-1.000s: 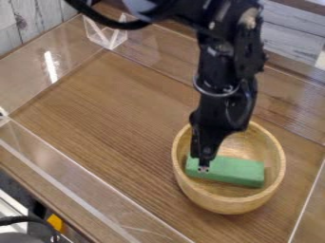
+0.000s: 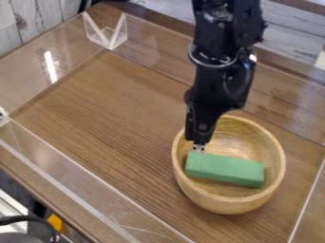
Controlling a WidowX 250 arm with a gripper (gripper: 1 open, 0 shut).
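A wooden bowl (image 2: 229,199) sits at the lower right of the table, holding a green rectangular block (image 2: 225,169) lying flat inside. My black gripper (image 2: 199,144) is above the bowl's back-left rim, higher than the block, shut with nothing visible between its fingers. The arm hides part of the bowl's back edge and the table behind it.
The wooden table (image 2: 95,123) is mostly clear to the left and behind. A small clear V-shaped stand (image 2: 106,34) stands at the back left. Clear edging runs along the table's left and front, with a dark cable at the lower left corner.
My gripper has risen away from the green block and moved slightly left and back, toward the bowl's rim. The block and bowl look essentially in the same place.
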